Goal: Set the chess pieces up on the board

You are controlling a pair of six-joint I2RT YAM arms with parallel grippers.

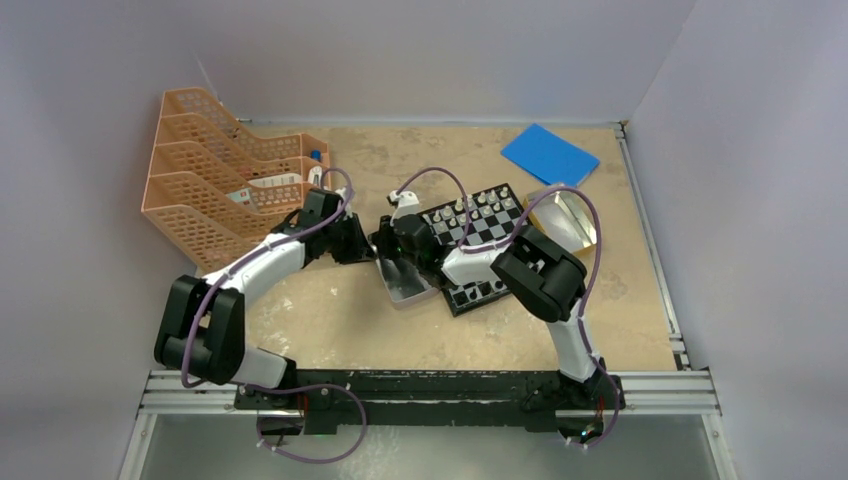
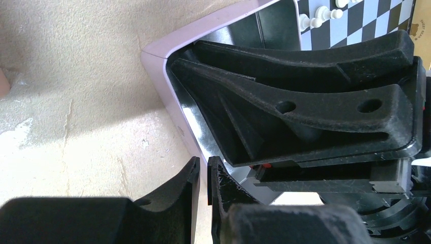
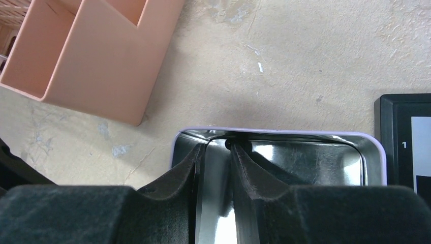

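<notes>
The chessboard [image 1: 483, 235] lies right of centre with several white pieces [image 1: 487, 211] at its far side and dark pieces [image 1: 473, 294] at its near side, partly under the right arm. Beside it is a tray [image 1: 409, 298] with a pale rim. My left gripper is shut on that rim [image 2: 188, 129]. Inside the tray's far corner, my right gripper has its fingers apart with a gap between them. A small dark rounded thing [image 3: 229, 143], perhaps a black piece, shows by its right fingertip; the finger hides most of it.
An orange tiered rack [image 1: 200, 165] stands at the back left, close to the left arm. A blue sheet [image 1: 550, 154] lies at the back right, and a shallow open box [image 1: 568, 222] beyond the board's right side. The front left of the table is clear.
</notes>
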